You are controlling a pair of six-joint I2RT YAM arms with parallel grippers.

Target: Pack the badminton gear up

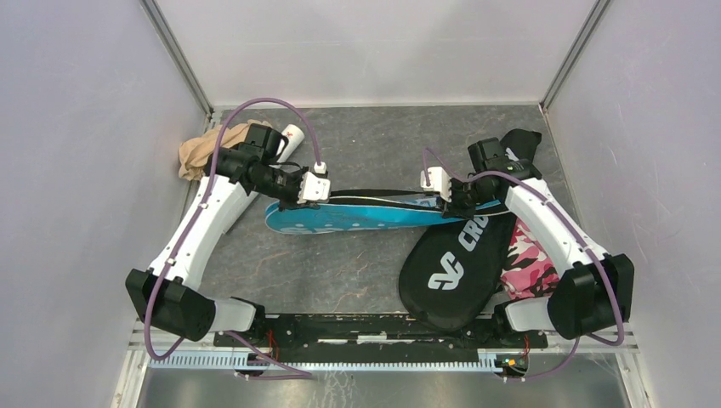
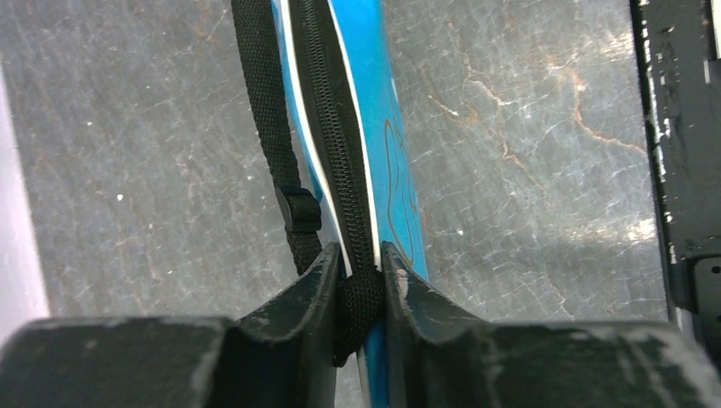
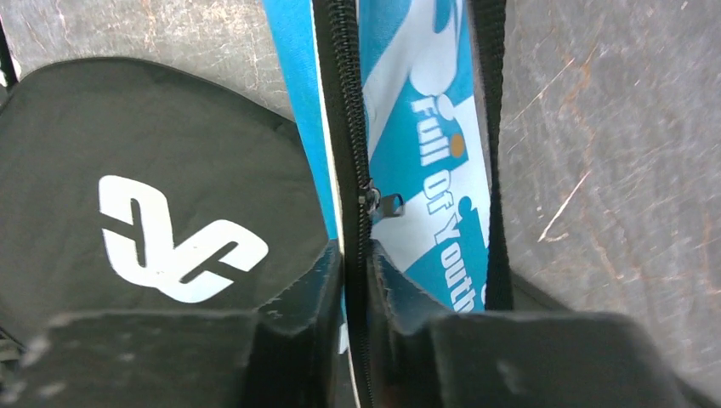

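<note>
A long blue bag [image 1: 357, 218] with white markings stretches between my two grippers, its zipper side up. In the left wrist view its black zipper [image 2: 327, 110] runs away from me, with a loose black strap [image 2: 270, 127] alongside. My left gripper is shut on the bag's zippered edge, a black webbing loop [image 2: 359, 306] between its fingers. My right gripper is shut on the zipper band, just on the near side of the metal zipper pull [image 3: 389, 206]. The bag's far right end is partly hidden by the right arm in the top view.
Under the blue bag's right part lies a black racket cover [image 1: 442, 280] with white lettering, beside a pink camouflage cloth bag [image 1: 529, 262]. A beige cloth [image 1: 198, 155] and a white tube [image 1: 291, 143] are at the left. Grey floor is clear in the front middle.
</note>
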